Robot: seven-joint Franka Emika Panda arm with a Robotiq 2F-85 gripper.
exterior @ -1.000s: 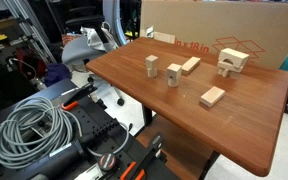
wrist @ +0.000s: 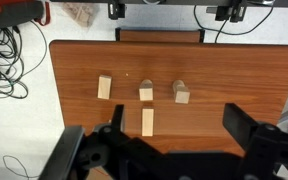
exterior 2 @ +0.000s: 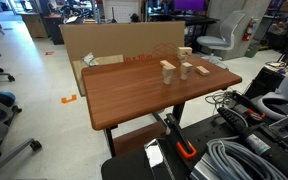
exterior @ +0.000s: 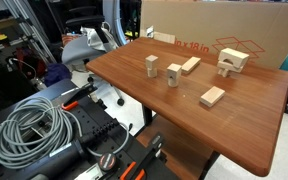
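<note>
Two upright wooden blocks stand on the brown table: the left block (exterior: 151, 66) and the right block (exterior: 174, 75). A flat block (exterior: 212, 97) lies toward the right, and a second flat block (exterior: 191, 65) lies farther back. Near the cardboard, a small wooden arch-like stack (exterior: 232, 60) is seen. From above, the wrist view has the gripper open, its dark fingers far apart at the lower edge. A flat block (wrist: 148, 122) shows in the gap, apparently down on the table. Neither exterior view clearly shows the gripper.
A tall cardboard panel (exterior: 209, 28) stands along one table edge. Coiled grey cable (exterior: 32, 132) lies off the table beside the dark base equipment. Much of the table (exterior 2: 124, 95) is bare, including the broad stretch left of the blocks in exterior view 2.
</note>
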